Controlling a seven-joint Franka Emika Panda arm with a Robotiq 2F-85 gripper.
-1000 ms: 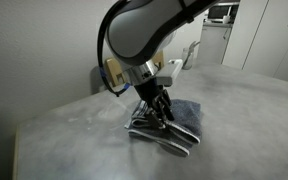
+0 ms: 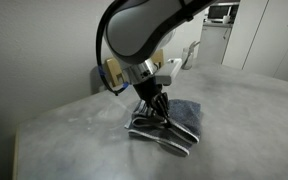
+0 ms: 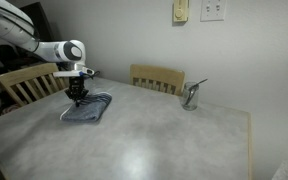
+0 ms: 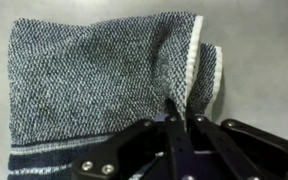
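Observation:
A folded dark grey-blue towel [image 2: 184,112] with pale edging lies on the table, its layers stacked unevenly. From above, my gripper points down into the towel, its fingertips at the fold beside a white-edged strip. The two fingers look close together there. Whether cloth sits between them is hidden by the fingers and the fold. In the second exterior view the towel [image 3: 87,109] rests near the table's far left, below the gripper [image 3: 77,100].
Wooden chairs [image 3: 156,78] stand along the table's edges. A clear cup [image 3: 191,98] holding a utensil is at the back right. The table's middle and right [image 3: 174,135] are otherwise bare.
The fingers look drawn slightly closer together at the towel than a second ago. Arm and towel stay in nearly the same place.

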